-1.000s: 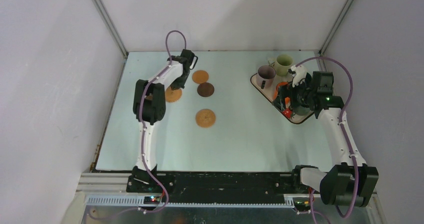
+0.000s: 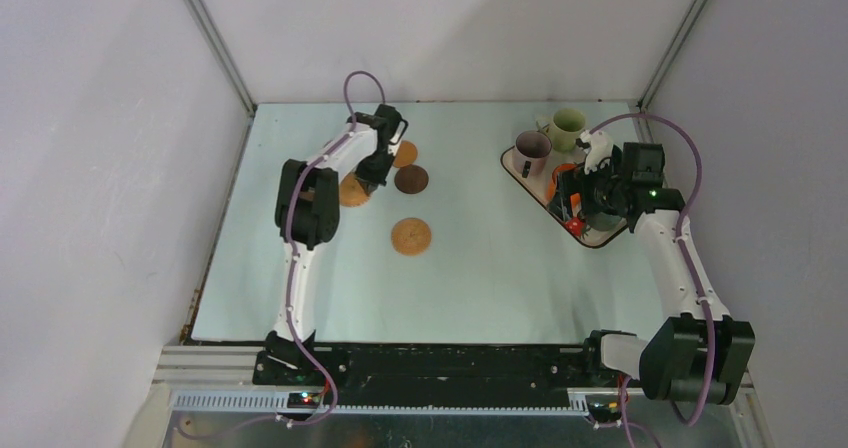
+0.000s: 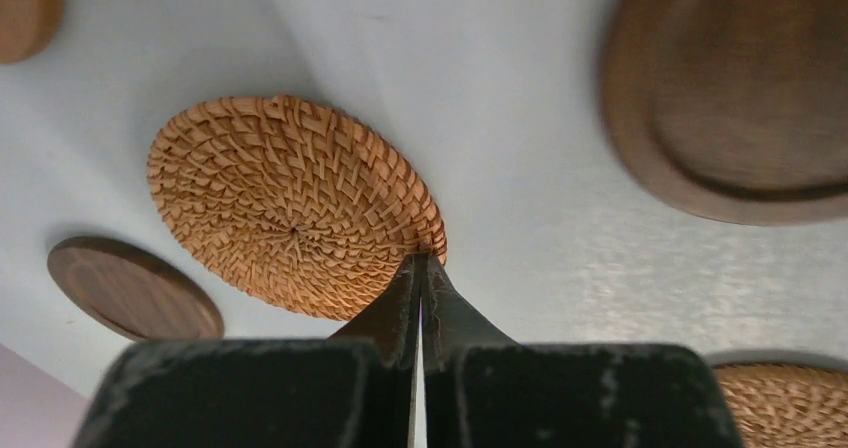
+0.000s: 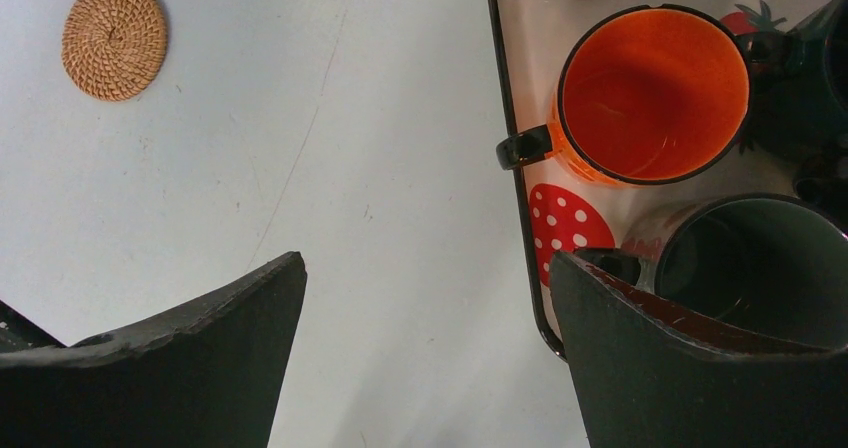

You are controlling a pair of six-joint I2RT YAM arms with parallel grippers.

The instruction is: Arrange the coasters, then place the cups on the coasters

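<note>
My left gripper is shut, its tips at the edge of a woven coaster (image 3: 280, 198); nothing else shows between them. In the top view that coaster (image 2: 353, 194) is partly under the left arm, near a dark coaster (image 2: 411, 179). My right gripper is open above the tray's left edge, with nothing between its fingers. An orange cup (image 4: 655, 93), a dark grey cup (image 4: 750, 258), a pink cup (image 2: 532, 153) and a green cup (image 2: 567, 128) are in the tray.
A small tan coaster (image 2: 406, 152) lies at the back, and another woven one (image 2: 411, 236) nearer the front. The table's front is clear. The tray (image 2: 513, 170) fills the back right, partly under the right arm.
My left gripper and the coaster at its tips have shifted slightly right in the top view; the small tan coaster has not moved. The right arm is nearly unchanged.
</note>
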